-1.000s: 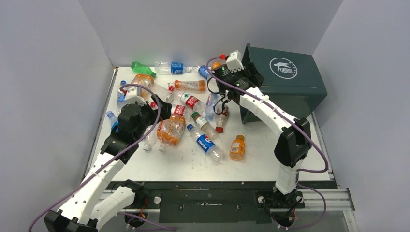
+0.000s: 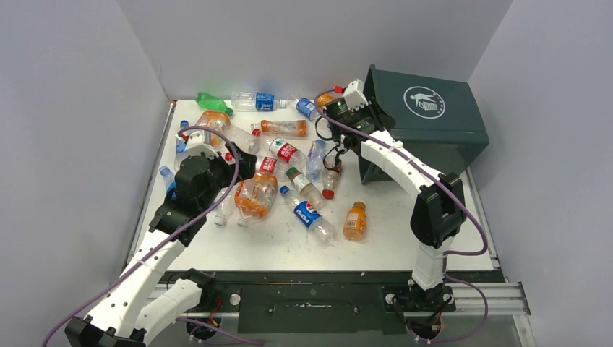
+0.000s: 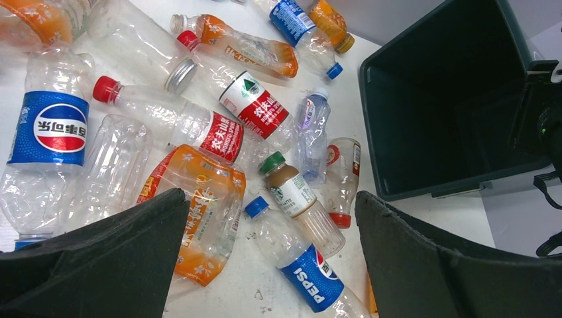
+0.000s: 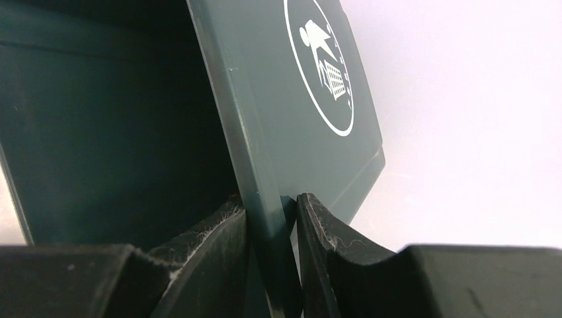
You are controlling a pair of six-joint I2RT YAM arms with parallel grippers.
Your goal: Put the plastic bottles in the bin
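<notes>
Many plastic bottles lie spread on the white table (image 2: 390, 246), among them a Pepsi bottle (image 2: 306, 213), an orange bottle (image 2: 354, 220) and a green one (image 2: 213, 103). The dark green bin (image 2: 441, 130) lies on its side at the right, its opening toward the bottles. My right gripper is shut on the bin's edge (image 4: 242, 146), at the upper part beside the opening. My left gripper hangs open above the bottles, nothing between its fingers.
Grey walls enclose the table at back and sides. Bare table shows along the front and below the bin. Bottles crowd the left and middle.
The right gripper has shifted slightly right and down against the bin over the last second. The left arm, bottles and bin look unchanged.
</notes>
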